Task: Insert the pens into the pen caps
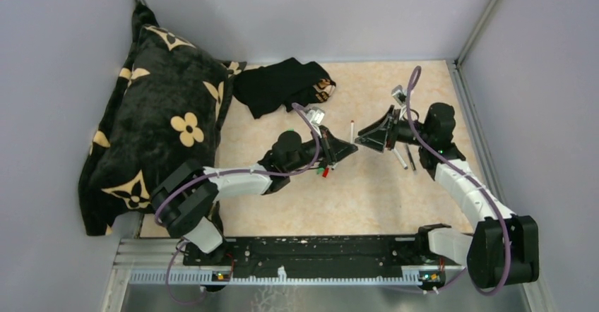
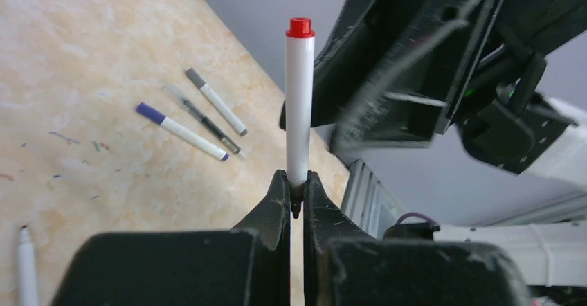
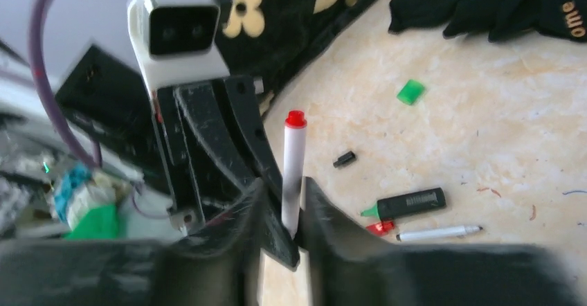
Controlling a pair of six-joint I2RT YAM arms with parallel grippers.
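Observation:
A white pen with a red end (image 2: 299,105) stands upright, its dark narrow end low between the fingertips of my left gripper, which is shut on it. Beside the pen, the fingers of my right gripper (image 1: 359,140) are parted; they loom large and blurred in the left wrist view. Seen from the right wrist, the red-ended pen (image 3: 294,167) rises past the blurred gap of that gripper. On the table lie a red cap (image 3: 381,228), a small black cap (image 3: 344,159), a green cap (image 3: 410,92) and an uncapped white pen (image 3: 439,233).
A black marker with a green tip (image 3: 412,203) lies by the red cap. Under the right arm are a blue-capped pen (image 2: 181,133), a clear pen (image 2: 208,122) and a grey-capped pen (image 2: 218,103). Dark cloth (image 1: 282,86) lies at the back; the front table is clear.

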